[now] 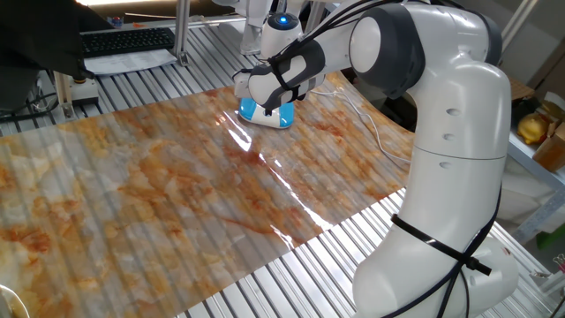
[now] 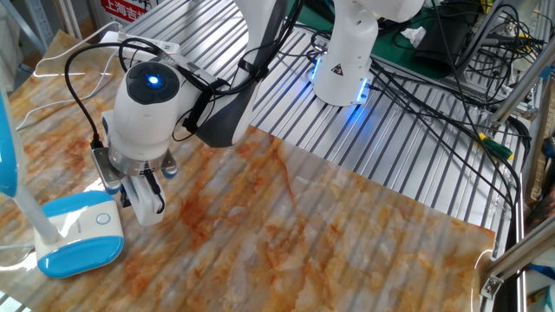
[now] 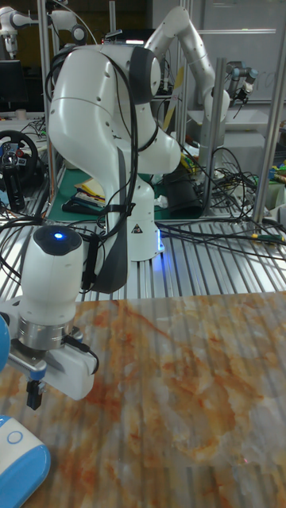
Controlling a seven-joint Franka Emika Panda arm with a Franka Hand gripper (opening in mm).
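Observation:
A blue and white desk lamp stands on the marble-patterned tabletop; its base shows in exterior view 2, with the stem and part of the head at the left edge. Exterior view 3 cuts off most of that base. My gripper points down over the table beside the lamp, its dark fingertips close behind the base in that view. The white hand-mounted housing hides much of the fingers, so their opening is unclear. From exterior view 1 the arm covers the gripper, and only the lamp's base peeks out below.
The marble-patterned sheet is otherwise bare, with wide free room. A white cable runs over its far corner. Slatted metal table surrounds the sheet. A keyboard lies at the back, and black cables clutter the area beside the arm's base.

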